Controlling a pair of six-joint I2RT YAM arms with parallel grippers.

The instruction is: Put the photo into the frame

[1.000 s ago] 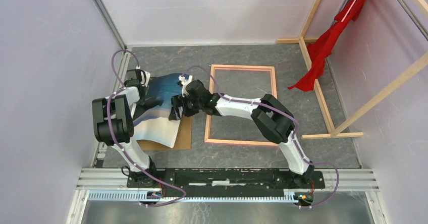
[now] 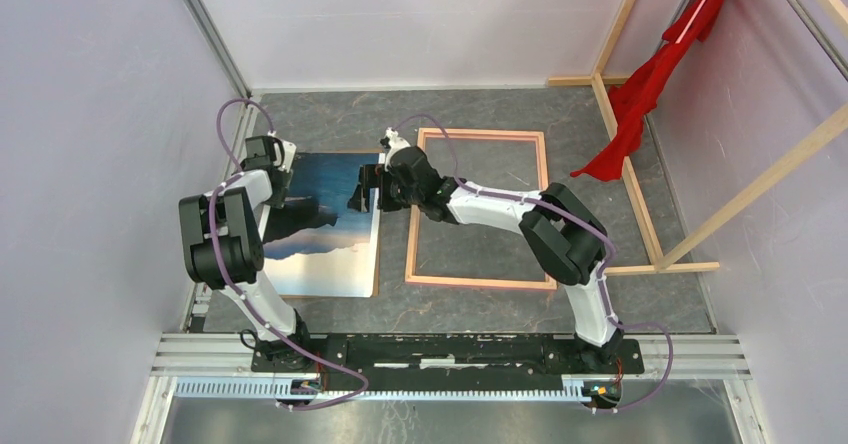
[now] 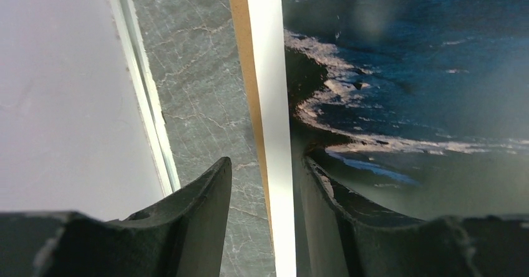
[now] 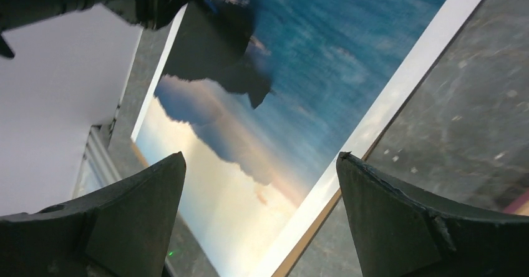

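The photo [image 2: 325,272], a blue seascape with a white border, lies flat on a brown backing board [image 2: 376,276] at the left of the floor. The empty light wooden frame [image 2: 480,283] lies to its right. In the left wrist view, the photo's white left edge passes between the fingers of my left gripper. Those fingers stand partly apart; whether they press on the photo cannot be told. My right gripper is open above the photo's right edge, with nothing held. The right arm covers part of the frame's left side.
Grey floor [image 2: 480,214] shows through the frame and around it. A red cloth [image 2: 645,94] hangs over a wooden stand [image 2: 640,194] at the right. White walls bound the area on the left, back and right.
The photo was bent and pulled leftward, baring the board's lower right; now it lies flat over the board. My right gripper has moved right and let the photo go. The left arm has barely moved.
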